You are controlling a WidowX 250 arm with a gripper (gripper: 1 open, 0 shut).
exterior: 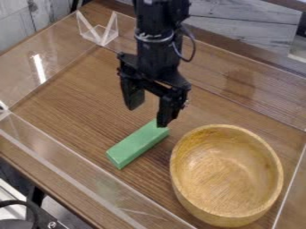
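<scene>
My black gripper (153,100) hangs in the upper middle of the camera view, open, its two fingers spread above and behind a green block (138,144) on the wooden table. The block is a long bar lying diagonally, with nothing touching it that I can see.
A large tan round bowl (225,174) fills the lower right, close to the block. A clear plastic item (102,27) stands at the back left. The left of the table (60,107) is mostly free. A dark cable lies at the lower left corner.
</scene>
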